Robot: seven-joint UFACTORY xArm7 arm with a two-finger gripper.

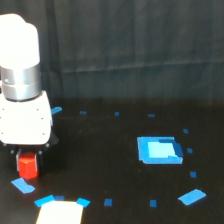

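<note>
At the left edge of the camera view, my gripper [28,158] points downward with its dark fingers shut on a red block [28,166]. The block hangs low, close to the dark table surface, beside a blue tape mark [23,186]. Its upper part shows between the fingers. Whether a small gap lies beneath the block is hard to tell.
A blue-edged square [145,157] with a pale centre lies right of the middle. A cream-coloured block [60,213] sits at the bottom edge, near my gripper. Blue tape marks dot the dark table, and its middle is clear.
</note>
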